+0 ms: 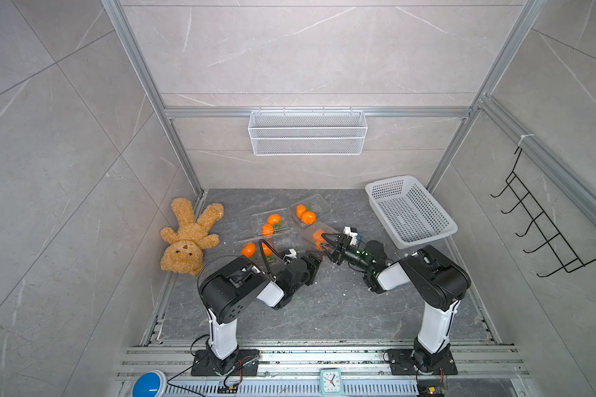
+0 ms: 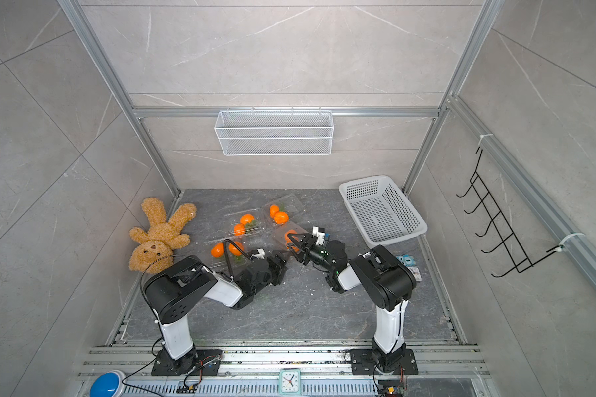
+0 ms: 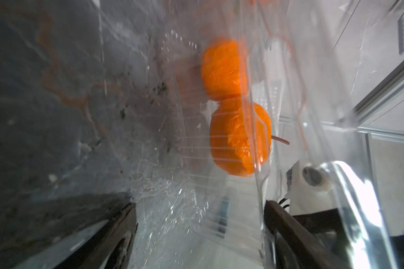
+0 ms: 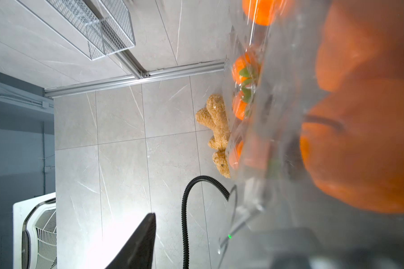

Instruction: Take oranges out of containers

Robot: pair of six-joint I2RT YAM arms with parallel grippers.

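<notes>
A clear plastic container (image 3: 220, 197) with two oranges (image 3: 240, 134) in it fills much of the left wrist view. My left gripper is open at its near end, one finger (image 3: 116, 242) apart from it on the table side. The other finger (image 3: 285, 233) is close by the clear wall. From the right, my right gripper (image 1: 325, 242) reaches the same container, its fingers part open. In the right wrist view, oranges (image 4: 363, 148) loom blurred behind clear plastic. One dark finger (image 4: 139, 242) shows there; the other is hard to make out. Whether either gripper touches the plastic is unclear.
More clear containers with oranges (image 1: 308, 217) stand behind and to the left. A grey basket (image 1: 410, 211) sits at the back right, empty. The teddy bear (image 1: 188, 238) lies at the left wall. The front of the table (image 1: 351, 317) is bare.
</notes>
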